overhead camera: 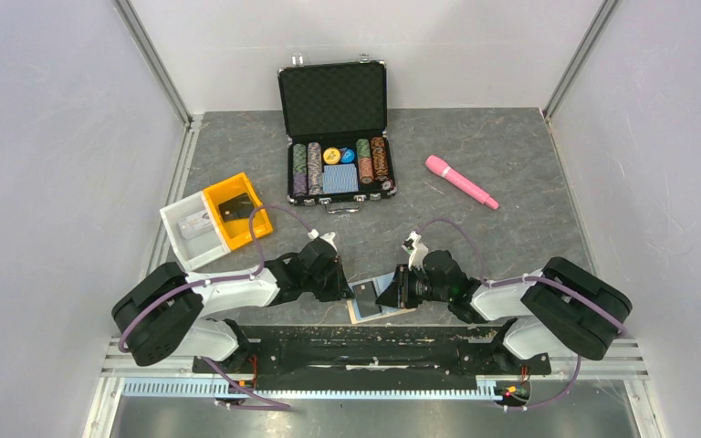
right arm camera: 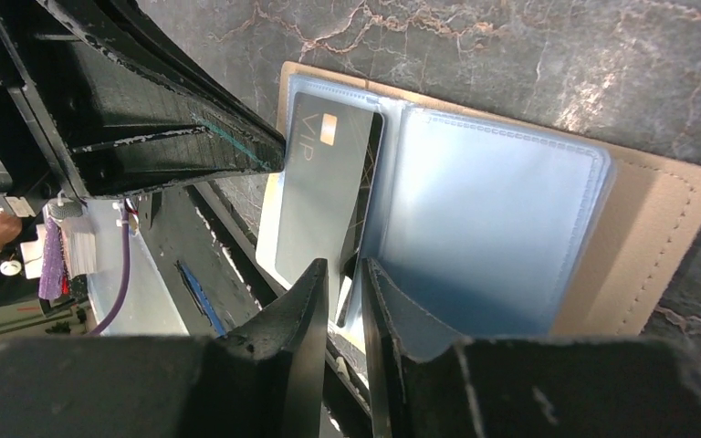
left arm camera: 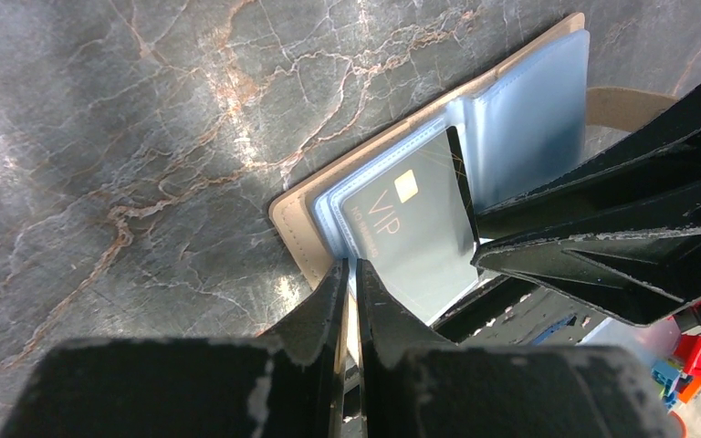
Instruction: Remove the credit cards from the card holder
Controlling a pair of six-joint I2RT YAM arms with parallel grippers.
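The open card holder [left arm camera: 529, 119], tan with pale blue clear sleeves, lies on the table between my grippers. A dark grey VIP card [right arm camera: 315, 182] sits in one sleeve, its black-striped side edge sticking out toward the fold. My left gripper is shut on the holder's outer edge, beside the card. In the right wrist view, my right gripper is over the fold with its fingers a little apart. The card's exposed edge shows in the gap between these fingers; whether they touch it cannot be told. The empty clear sleeve [right arm camera: 488, 210] lies to the right.
A white and orange tray [overhead camera: 222, 245] with a dark item inside stands at the left. An open poker chip case [overhead camera: 333, 100] is at the back, and a pink microphone-shaped object [overhead camera: 461, 181] lies at the right. The holder is close to the table's front edge.
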